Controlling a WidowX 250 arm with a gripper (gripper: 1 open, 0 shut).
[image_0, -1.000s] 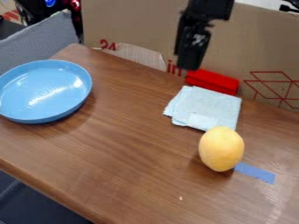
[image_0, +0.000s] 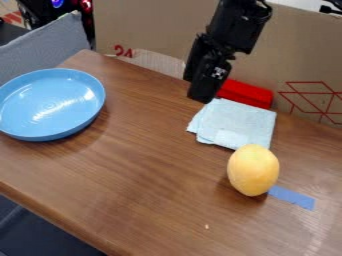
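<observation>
My black gripper (image_0: 203, 80) hangs open over the back middle of the wooden table, above and left of a folded pale blue cloth (image_0: 235, 125) and in front of a red block (image_0: 245, 93). Nothing shows between its fingers. A blue plate (image_0: 51, 104) lies at the left. A yellow mango-like fruit (image_0: 253, 170) sits at the right, in front of the cloth.
A cardboard box (image_0: 301, 65) stands along the back. A grey padded fabric (image_0: 40, 47) is at the back left. A blue tape strip (image_0: 297, 200) lies beside the fruit. The table's middle (image_0: 134, 170) is clear.
My gripper has moved down and to the left, coming lower in front of the box. The objects on the table have not moved.
</observation>
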